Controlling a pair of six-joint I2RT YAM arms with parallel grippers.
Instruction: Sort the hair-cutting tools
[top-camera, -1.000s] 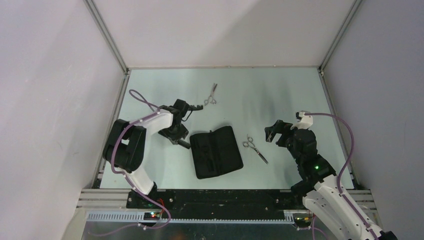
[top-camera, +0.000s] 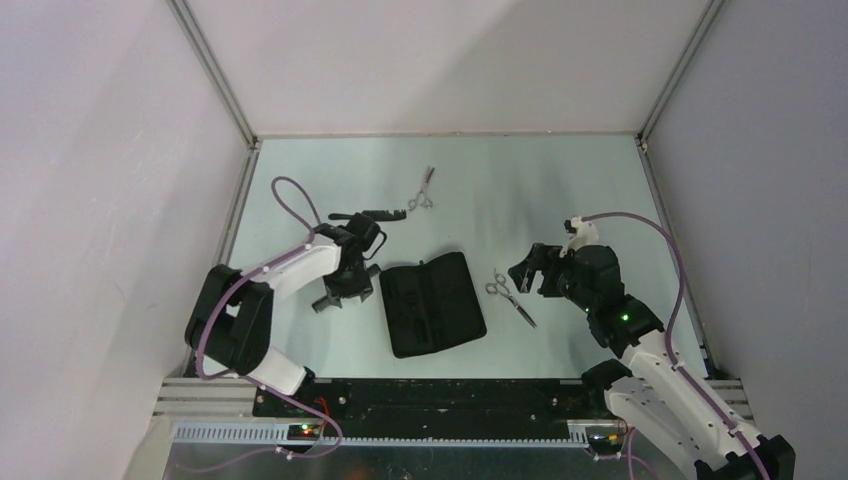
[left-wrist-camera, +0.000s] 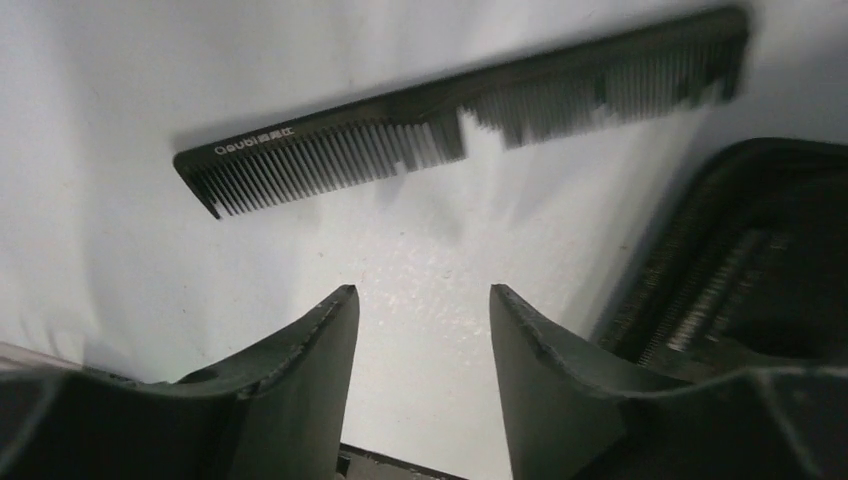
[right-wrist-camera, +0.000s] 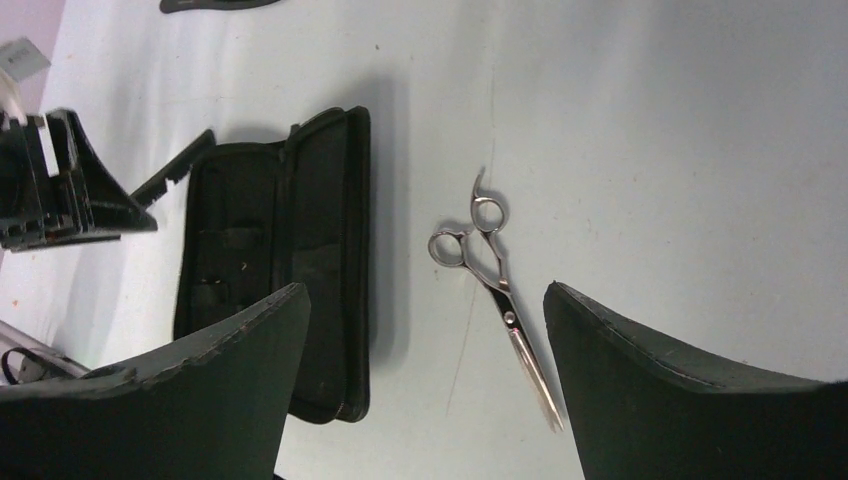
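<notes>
A black comb (left-wrist-camera: 380, 140) lies under my left gripper, whose fingers stand apart with nothing between them. In the top view this gripper sits left of the open black case (top-camera: 432, 305), over the black comb. Another black comb (top-camera: 390, 215) lies farther back. Silver scissors (right-wrist-camera: 505, 310) lie right of the case, beneath my open, empty right gripper. A second pair of scissors (top-camera: 425, 190) lies at the back centre.
The right half of the white table (top-camera: 560, 180) is largely clear at the back. Walls and metal rails border the table.
My left gripper has turned, and its arm has shifted toward the front left. My right gripper has moved left toward the scissors beside the case.
</notes>
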